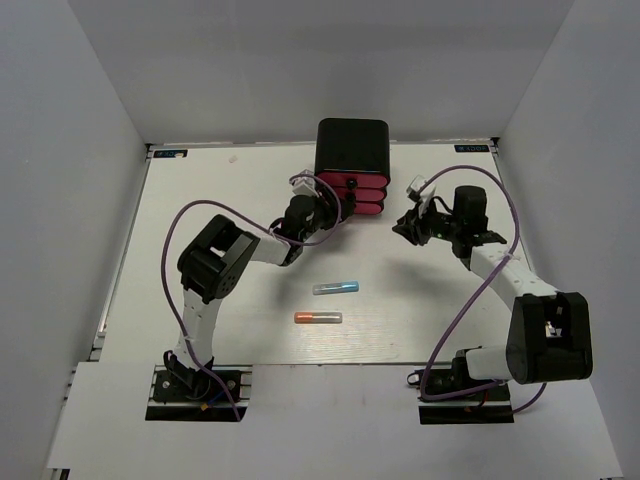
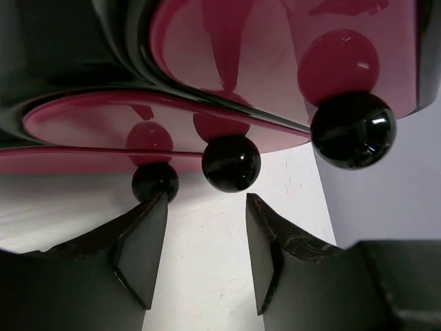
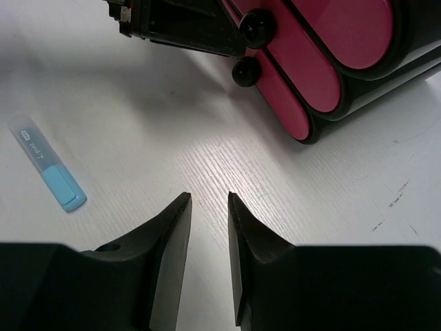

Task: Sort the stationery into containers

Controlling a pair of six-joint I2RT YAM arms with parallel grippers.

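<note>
A black cabinet (image 1: 352, 148) with three stacked pink drawers (image 1: 375, 195) stands at the back of the table, each drawer bearing a round black knob (image 2: 231, 163). The drawers look closed. My left gripper is open right in front of the knobs, nothing between its fingers; in the top view it covers part of the drawer fronts. To the right of the cabinet, apart from it, my right gripper hangs over bare table, its fingers parted and empty. A blue-capped stationery piece (image 1: 336, 287) and an orange-capped one (image 1: 318, 317) lie on the table.
White tabletop (image 1: 400, 310) is clear on both sides of the stationery. Grey walls (image 1: 575, 170) enclose the back and sides. Purple cables (image 1: 470, 305) loop along both arms.
</note>
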